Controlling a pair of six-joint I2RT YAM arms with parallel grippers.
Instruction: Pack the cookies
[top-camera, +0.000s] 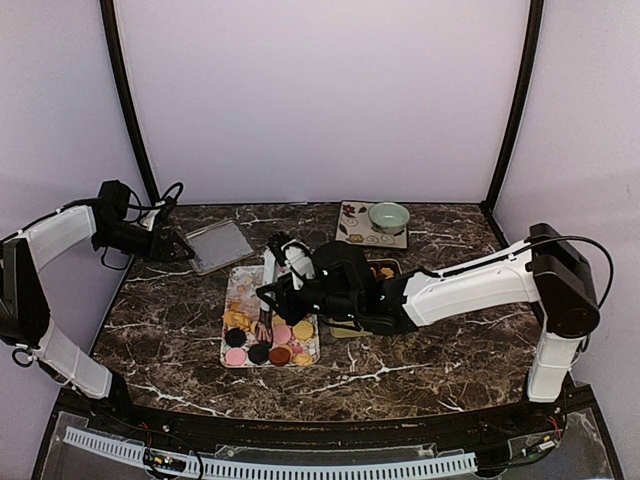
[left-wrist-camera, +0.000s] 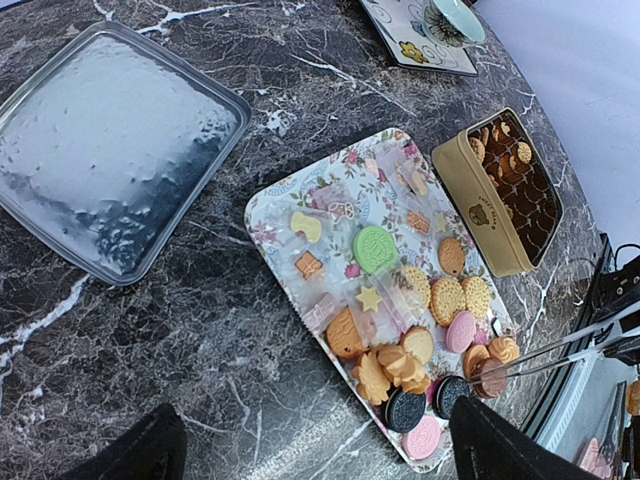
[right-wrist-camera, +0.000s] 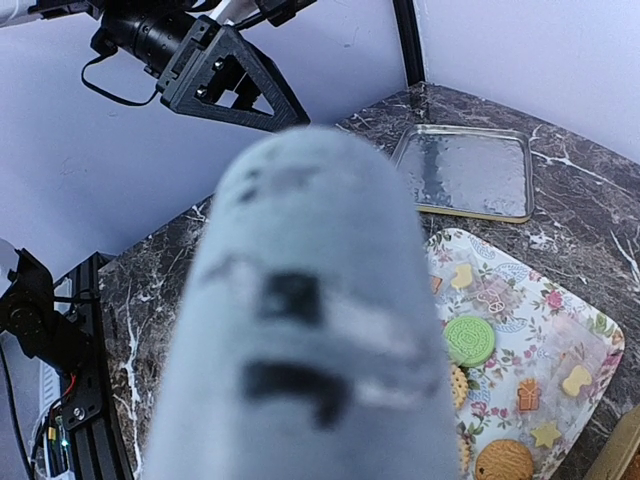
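Many cookies lie on the floral tray, among them a green round cookie, black cookies, pink cookies and small wrapped pieces. My right gripper is shut on a pair of metal tongs, whose pale end fills the middle of the right wrist view. The prongs hang over the tray's near end, close to a brown round cookie; whether they touch it is unclear. Well left of the tray, my left gripper stays open and empty.
A tan box with some cookies inside stands right of the tray, partly under the right arm. Behind are an empty metal tray and a patterned tray with a green bowl. The front right tabletop is clear.
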